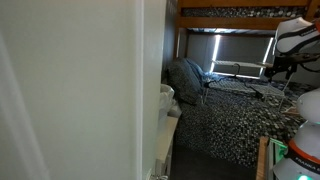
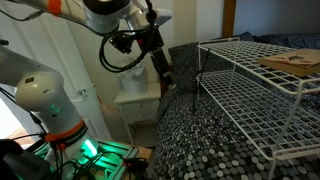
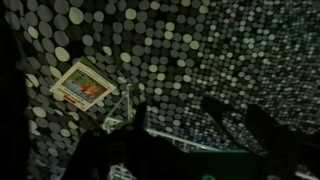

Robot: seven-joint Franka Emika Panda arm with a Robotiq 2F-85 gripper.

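Observation:
High over the dark patterned cloth hangs my gripper, its two dark fingers spread apart in the wrist view. Nothing shows between them. In the second exterior view the gripper (image 2: 163, 68) is at the upper middle, left of a white wire rack (image 2: 235, 75); its fingers are hard to make out there. A flat brown piece (image 2: 288, 63) lies on the rack's top shelf. The wrist view shows a small rectangular picture or booklet (image 3: 85, 84) with a pale border, left of the fingers. Whether it is that brown piece, I cannot tell.
Dark cloth with pale dots (image 2: 190, 130) covers the area below and behind the rack. A white bin (image 2: 138, 98) stands beyond the arm. A pale wall or panel (image 1: 80, 90) fills the left of the first exterior view.

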